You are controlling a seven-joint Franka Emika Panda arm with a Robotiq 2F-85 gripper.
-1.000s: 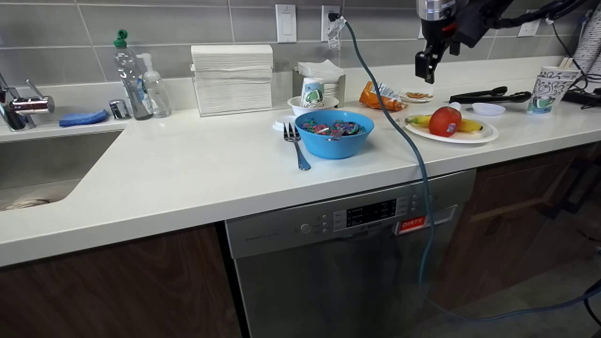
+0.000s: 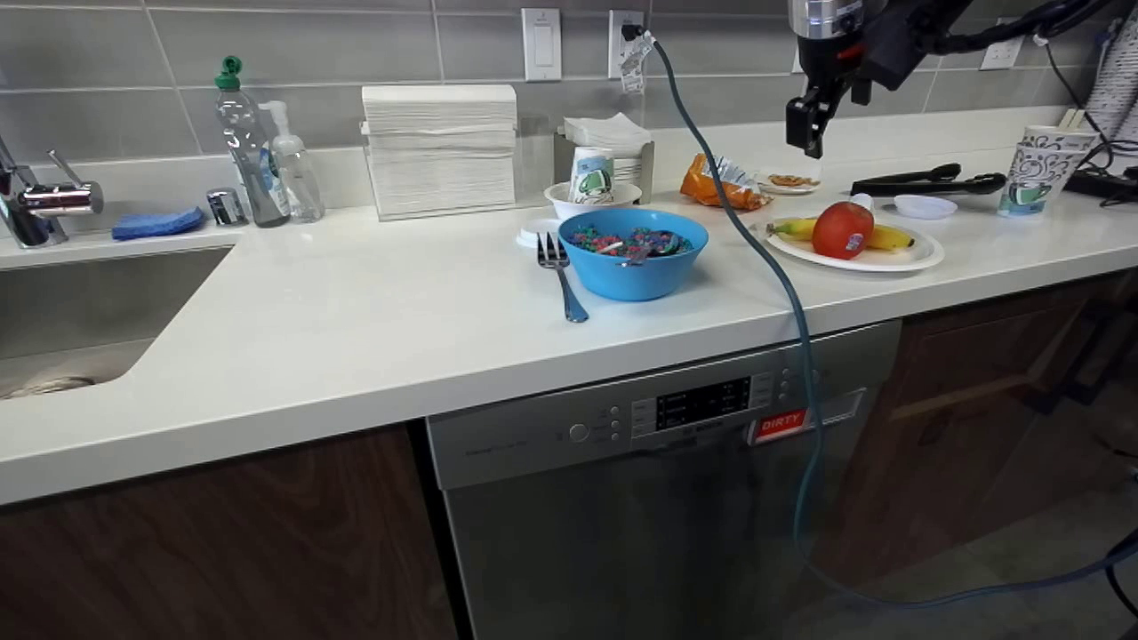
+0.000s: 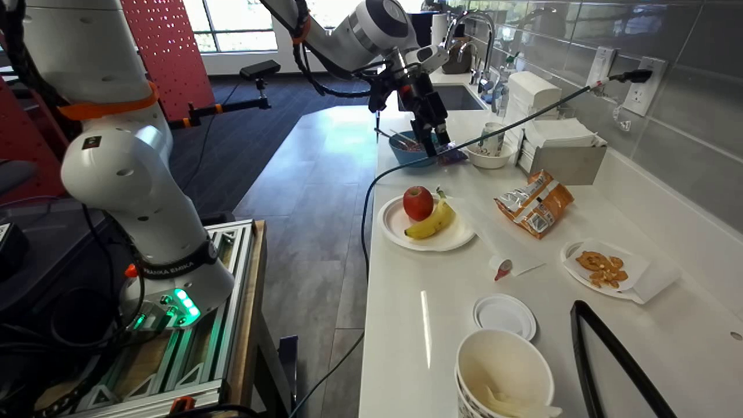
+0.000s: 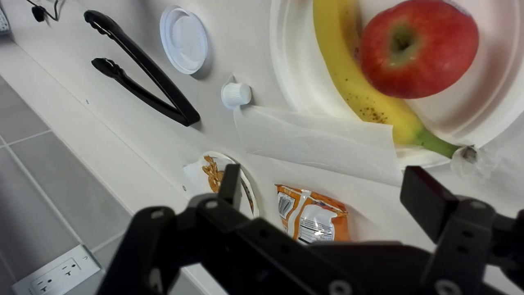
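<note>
My gripper is open above the counter, its two fingers wide apart with nothing between them. In the wrist view an orange snack bag (image 4: 319, 216) lies on the counter below, between and beyond the fingers. A white plate (image 4: 496, 105) holds a red apple (image 4: 422, 49) and a yellow banana (image 4: 339, 54). Pretzels (image 4: 212, 173) lie on a small plate, partly hidden by one finger. A blue bowl (image 2: 631, 279) of wrapped candy stands on the counter, with a fork (image 2: 565, 279) beside it.
A blue cable (image 2: 747, 229) hangs from the wall outlet across the counter. Black tongs (image 4: 152, 76), a white lid (image 4: 184, 39) and a paper cup (image 3: 502, 369) stand toward one end. Napkin stacks (image 2: 443, 149) line the wall. Bare counter lies between sink and bowl.
</note>
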